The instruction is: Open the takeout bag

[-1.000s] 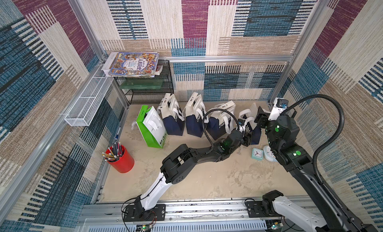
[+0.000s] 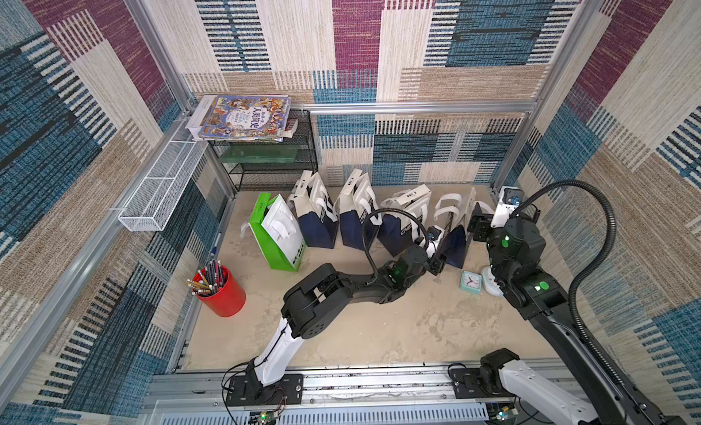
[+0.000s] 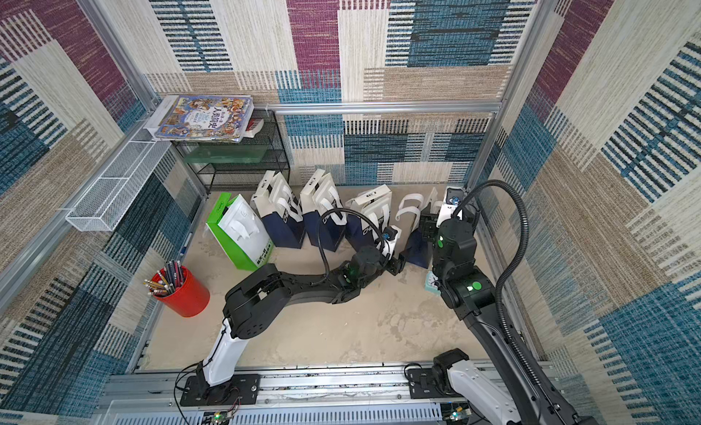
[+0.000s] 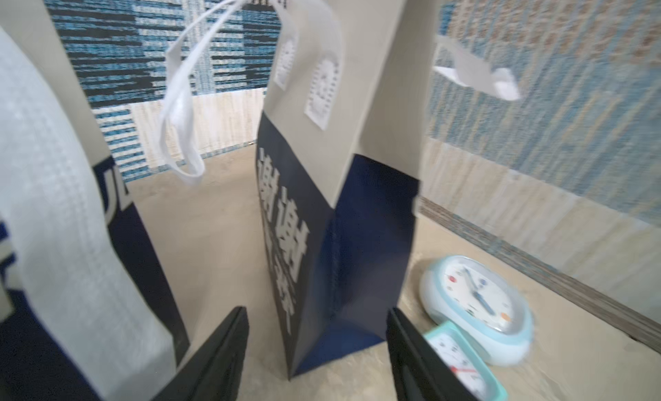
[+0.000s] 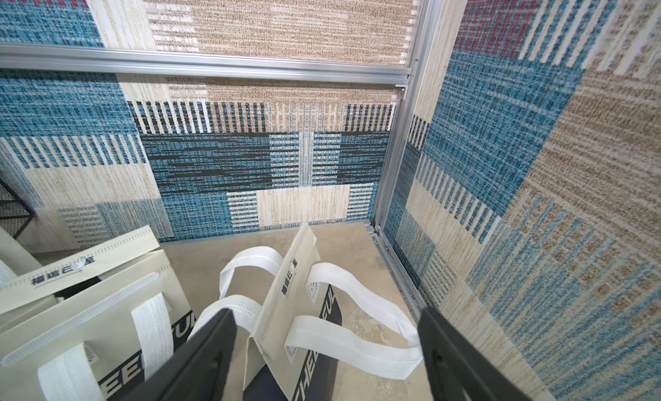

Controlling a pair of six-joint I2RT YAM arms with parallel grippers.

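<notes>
The takeout bag (image 2: 458,246), cream above and navy below, stands at the right end of a row of bags. Its top edges (image 5: 292,280) meet in a narrow ridge, and white strap handles (image 5: 358,349) stick out on both sides. In the left wrist view, the bag's folded side (image 4: 375,256) faces me. My left gripper is open low in front of it, nothing between its fingers. On the bag's right, my right gripper is open, with one handle's end close to its right finger; whether they touch I cannot tell.
Close on the left stands another cream-and-navy bag (image 2: 403,224); more bags and a green one (image 2: 277,235) continue the row. A small square clock (image 2: 471,281) and a round one (image 4: 476,308) sit near the bag's base. The front table is clear.
The left gripper has drawn back leftward from the bag. The bag's base has shifted left, and its left handles show more clearly. The right arm has moved only slightly.
</notes>
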